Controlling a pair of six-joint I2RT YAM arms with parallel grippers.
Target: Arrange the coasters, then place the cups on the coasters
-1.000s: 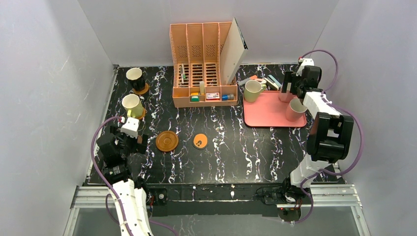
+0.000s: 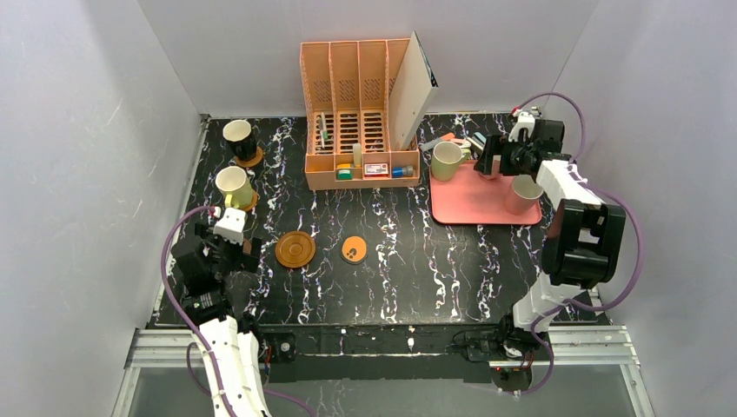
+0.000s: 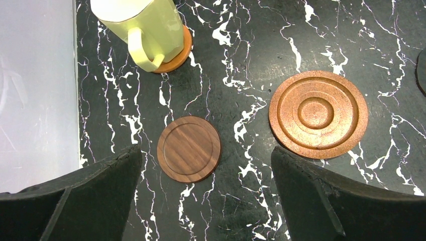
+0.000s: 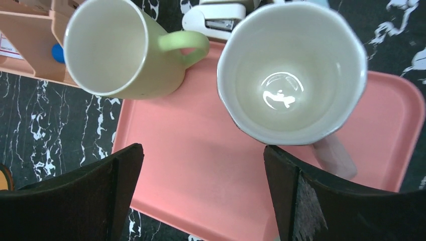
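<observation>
On the pink tray [image 2: 461, 204] stand a light green cup [image 2: 446, 162] and a pink cup [image 2: 522, 195]. A third cup [image 4: 291, 70], white inside, rises close beyond my right gripper's right finger in the right wrist view. My right gripper is open over the tray, nothing between its fingers; the green cup lies ahead and to the left. My left gripper hangs open above a small dark wooden coaster [image 3: 189, 149]. To its right are a ringed brown coaster [image 2: 295, 249] and an orange paw coaster [image 2: 354, 250], both empty.
At the left, a green cup [image 2: 233, 185] and a black cup [image 2: 239, 139] stand on coasters. An orange organizer [image 2: 365, 182] holding small items is at the back, with stationery [image 2: 459, 141] between it and the tray. The front centre of the marbled table is clear.
Over the last second my right gripper has shifted left and slightly toward the front over the tray. My left arm stays put.
</observation>
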